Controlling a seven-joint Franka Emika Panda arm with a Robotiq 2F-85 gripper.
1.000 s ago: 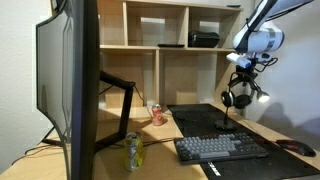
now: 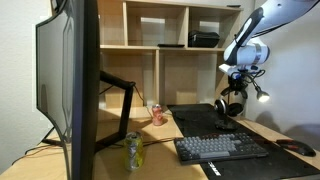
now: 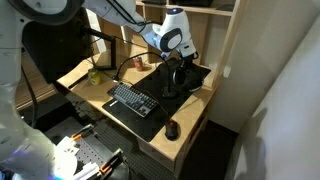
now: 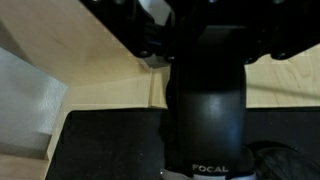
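Note:
A pair of black headphones (image 2: 235, 107) hangs above the back of the black desk mat, with my gripper (image 2: 238, 84) shut on its headband. In the wrist view the padded band (image 4: 212, 110), lettered FOCAL, fills the middle, and the dark fingers close around its upper part. Seen from the second exterior view, the headphones (image 3: 178, 78) are at the mat's far side, under the arm. A dark upright shape stands just below them. Whether the headphones touch it is hard to tell.
A grey keyboard (image 2: 220, 147) lies on the mat in front of the headphones. The mouse (image 3: 172, 130) is near the desk's front corner. A yellow can (image 2: 133, 151), a red can (image 2: 157, 116) and a big monitor (image 2: 68, 90) stand to the left. Wooden shelves (image 2: 140, 70) rise behind.
The gripper and the headphones have come down and slightly left in exterior view 1. The keyboard, cans and mouse stay where they were.

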